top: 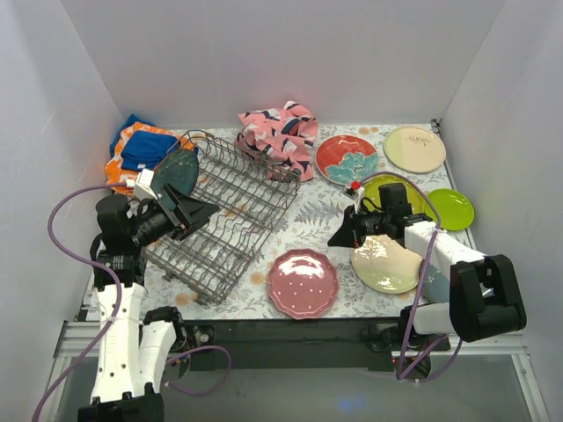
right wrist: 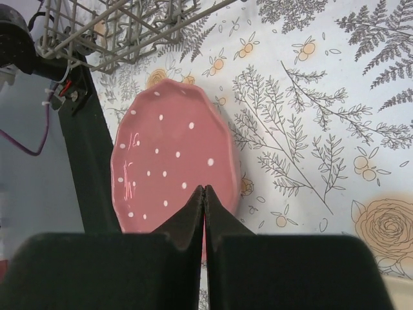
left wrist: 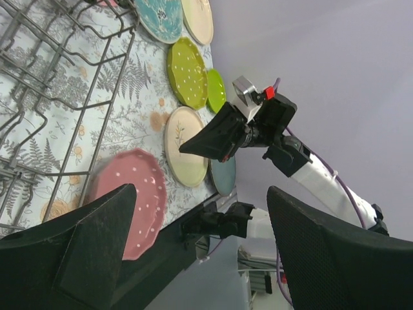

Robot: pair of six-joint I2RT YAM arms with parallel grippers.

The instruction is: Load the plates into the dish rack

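Note:
A pink plate with white dots (top: 303, 283) lies flat at the table's front, right of the wire dish rack (top: 230, 211). My right gripper is shut with nothing between its fingertips, apart from the plate; seen from the top, it hangs to the plate's upper right. My left gripper (top: 196, 220) stands open and empty over the rack's left part. A dark green plate (top: 179, 169) leans in the rack's back left. Other plates lie at the right: red and teal (top: 338, 153), cream (top: 415, 149), olive (top: 381, 186), bright green (top: 451, 209), pale flowered (top: 387, 274).
A pink patterned cloth (top: 277, 136) is bunched behind the rack; blue and orange cloths (top: 148, 149) sit at the back left. A blue-grey plate (left wrist: 223, 175) is partly hidden under the right arm. Bare tabletop (top: 295, 220) separates rack and plates.

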